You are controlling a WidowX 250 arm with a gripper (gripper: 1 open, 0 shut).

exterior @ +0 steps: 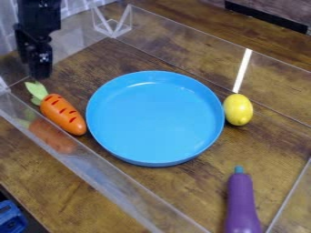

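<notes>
My black gripper point(36, 60) hangs at the upper left, its fingers open, above and behind the orange toy carrot point(64, 114), apart from it. The carrot lies left of the round blue plate point(155, 118), its green top pointing up-left. A yellow lemon point(238, 108) lies right of the plate, and a purple eggplant point(239, 205) lies at the lower right.
A clear-walled bin surrounds the objects on the wooden table point(134, 191). A white wire piece point(112, 20) is at the back, a white strip point(242, 68) behind the lemon, and a blue object point(7, 218) at the lower left, outside the bin.
</notes>
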